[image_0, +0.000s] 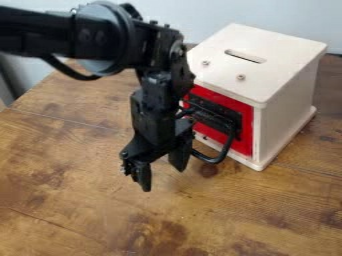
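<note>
My black gripper (162, 167) points down over the wooden table in front of a pale wooden box (274, 120), its two fingers apart with nothing seen between them. The box has a slot (246, 57) and two screws on its top. Its front is a red panel (242, 146) with a black fitting (217, 112), partly hidden behind my arm. A black handle loops out from the red panel.
The wooden tabletop (80, 190) is clear to the left and in the foreground. A white wall stands behind the table at the upper left.
</note>
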